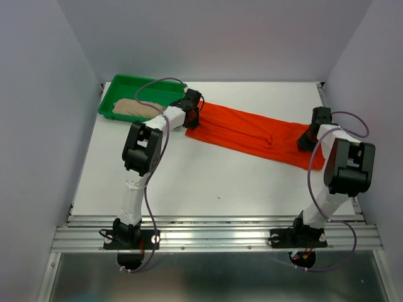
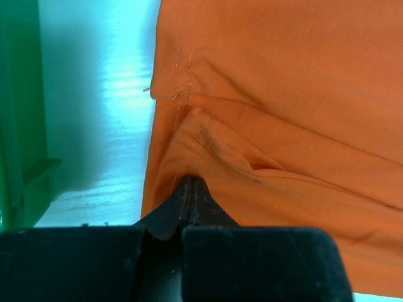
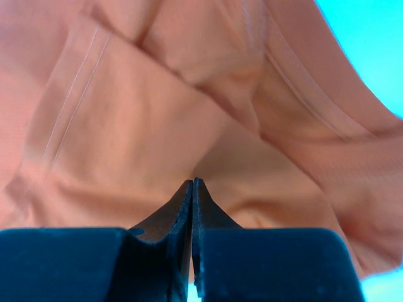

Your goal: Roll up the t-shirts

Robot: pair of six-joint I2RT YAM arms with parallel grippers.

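Observation:
An orange-red t-shirt (image 1: pixel 242 129) is folded into a long strip that slants across the table, its left end near the green box. At that left end my left gripper is shut, its tips against the cloth by a seamed fold; whether any fabric is pinched cannot be seen. Over the shirt's right end is my right gripper, also shut, with no cloth visible between its fingers. Loose folds (image 3: pixel 126 113) of the shirt lie beneath it, slightly blurred.
A green box (image 1: pixel 119 88) holding a beige cloth bundle (image 1: pixel 135 108) stands at the back left, close to the left gripper. Bare white table (image 1: pixel 214 182) spreads in front of the shirt. Walls close in on both sides.

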